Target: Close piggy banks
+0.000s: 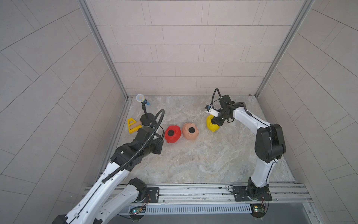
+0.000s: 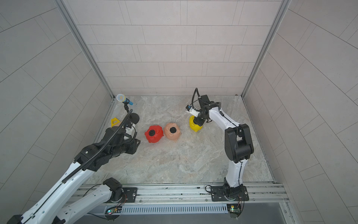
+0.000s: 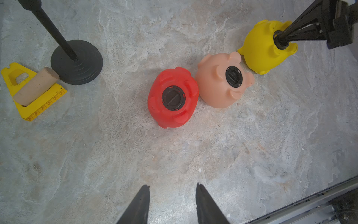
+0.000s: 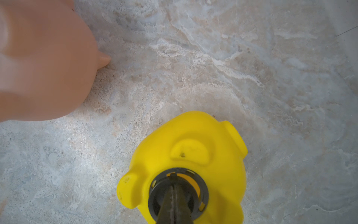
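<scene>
Three piggy banks lie in a row, belly opening upward. The red bank and the pink bank each have a black plug seated in the opening. On the yellow bank the black ring shows yellow gaps, and the plug inside it sits off-centre. My right gripper is shut, its fingertips down at that plug; nothing shows clearly between them. Over bare table, nearer the front than the red bank, my left gripper hangs with fingers apart and empty.
At the left stand a black round base with a post and a yellow tool with a wooden handle. The front middle of the table is clear. The red and pink banks stand close together.
</scene>
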